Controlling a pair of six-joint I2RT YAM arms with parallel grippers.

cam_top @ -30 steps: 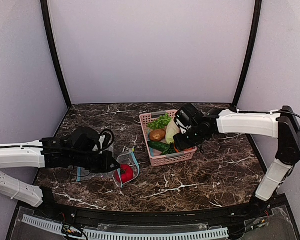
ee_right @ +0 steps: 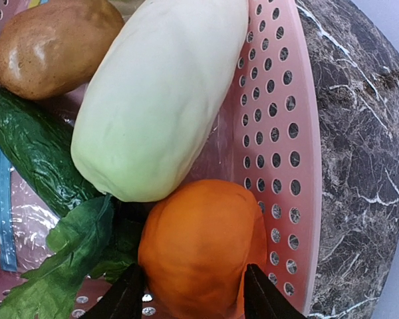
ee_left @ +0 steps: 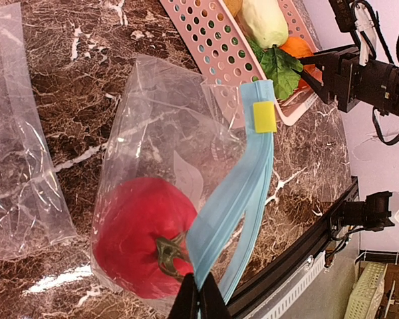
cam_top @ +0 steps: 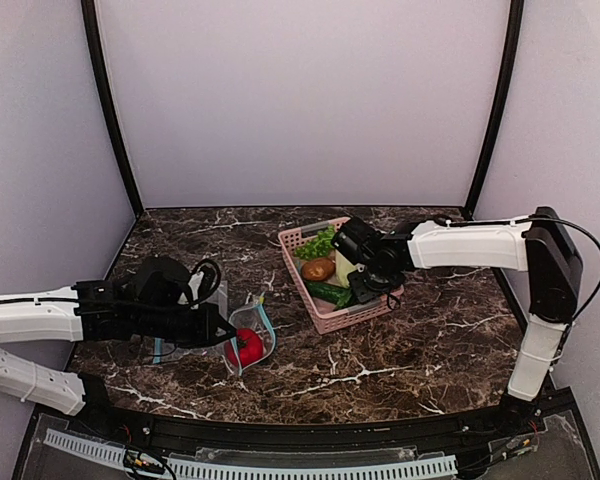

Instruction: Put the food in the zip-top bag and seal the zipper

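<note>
A clear zip top bag [ee_left: 143,143] with a light blue zipper strip [ee_left: 229,183] lies open-mouthed, a red tomato [ee_left: 143,236] inside. My left gripper is shut on the bag's edge at the blue strip. Over the near right corner of the pink basket [cam_top: 332,322], my right gripper stands part open. Its fingers [ee_right: 128,292] lie on either side of an orange vegetable [ee_right: 199,239], perhaps a pepper. Whether they touch it, I cannot tell. Also in the basket are a brown potato [ee_right: 56,46], a dark green cucumber [ee_right: 36,149] and a pale green gourd [ee_right: 163,93].
Green leaves [ee_right: 70,259] lie beside the orange vegetable, and leafy lettuce [cam_top: 318,244] fills the basket's far left corner. The basket's perforated wall [ee_right: 279,159] runs close along the right gripper. Marble tabletop [cam_top: 420,355] is bare in front of the basket.
My right gripper has moved left and lower into the basket, covering the orange vegetable from above. The basket has turned slightly, its near right corner shifting right. The left arm stays almost still.
</note>
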